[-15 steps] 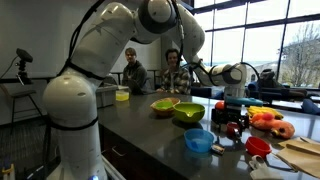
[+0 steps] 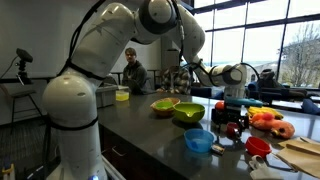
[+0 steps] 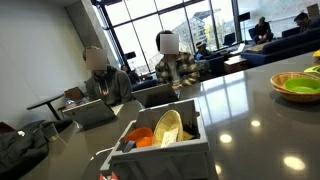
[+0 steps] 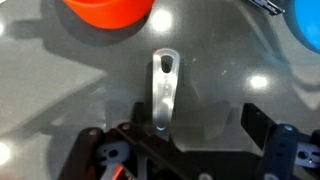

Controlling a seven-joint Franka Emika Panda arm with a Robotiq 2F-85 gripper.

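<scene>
My gripper stands open above the dark table, its black fingers (image 4: pixel 108 152) at the lower left and lower right of the wrist view. A slim grey handle (image 4: pixel 165 85) with a hole at its end lies between them in that view, closer to the left finger. Its lower end is hidden by the gripper, and a bit of red shows beside it at the bottom edge. No contact with the handle can be made out. In exterior view 1, the gripper (image 2: pixel 232 122) points down behind the blue bowl and the red bowl.
Close by are a blue bowl (image 2: pixel 198 142) and a red bowl (image 2: pixel 258 147). A green bowl (image 2: pixel 188 112), plush toys (image 2: pixel 272 122) and a paper bag (image 2: pixel 300 155) occupy other parts of the table. A grey bin (image 3: pixel 160 155) holds several items.
The arm and the tabletop objects look unchanged. In the background, the person in the plaid shirt has shifted.
</scene>
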